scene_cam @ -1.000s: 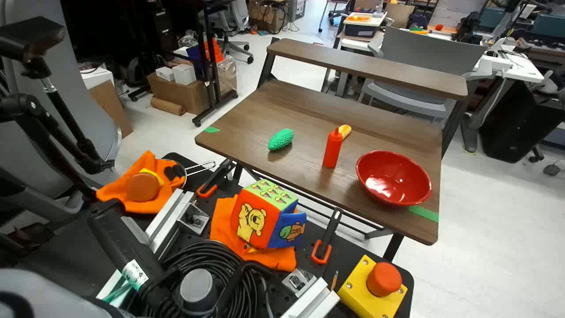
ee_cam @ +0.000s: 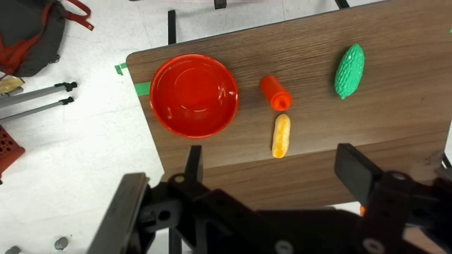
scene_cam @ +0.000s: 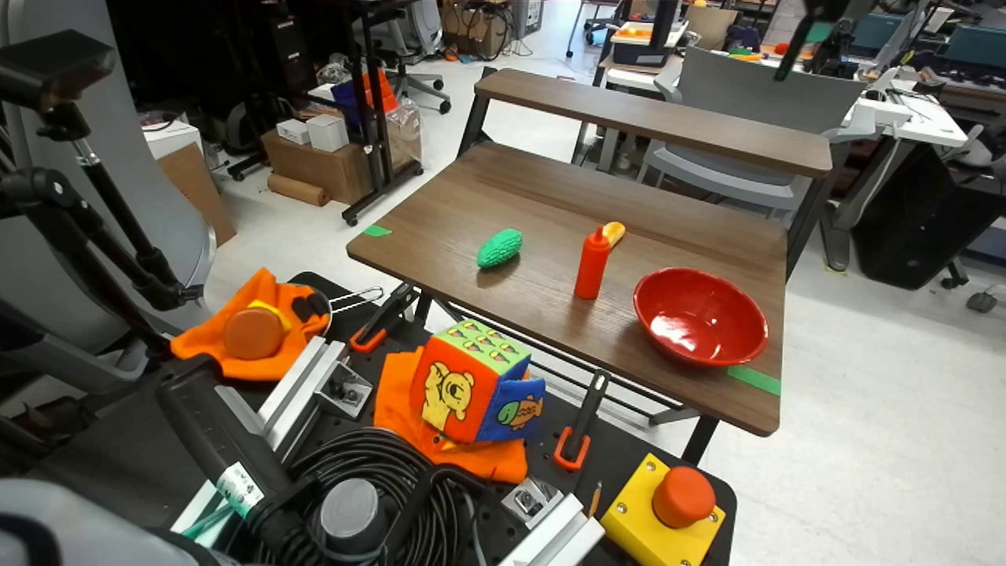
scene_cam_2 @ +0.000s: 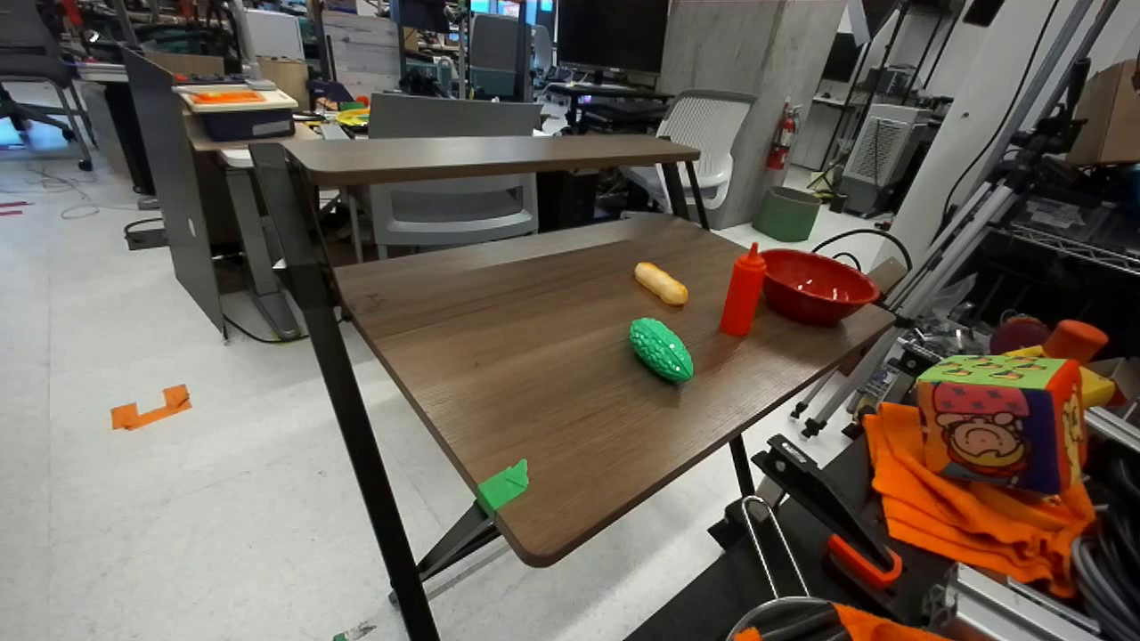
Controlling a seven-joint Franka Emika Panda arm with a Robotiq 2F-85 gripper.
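Note:
High above the table, my gripper stands open, its two dark fingers far apart and nothing held between them. Below it on the wood lies a yellow-orange bread stick (ee_cam: 280, 136), seen between the fingers in the wrist view. Next to that stands a red squeeze bottle (scene_cam: 592, 264), upright. A bumpy green vegetable toy (scene_cam_2: 662, 349) lies on its side, apart from the others. The shiny red bowl (scene_cam: 699, 317) is empty and sits close to the table's end. In exterior view 1 the bottle partly covers the bread stick (scene_cam: 614, 232).
A raised shelf (scene_cam: 651, 118) runs along one long side of the table (scene_cam: 453, 217). Along the opposite side is a black cart with a soft picture cube (scene_cam: 481, 382), cables and a yellow box with a red button (scene_cam: 665, 509). Much of the tabletop is bare.
Dark parts of the arm have come into the top right of exterior view 1, where none showed before. The objects on the table have not moved.

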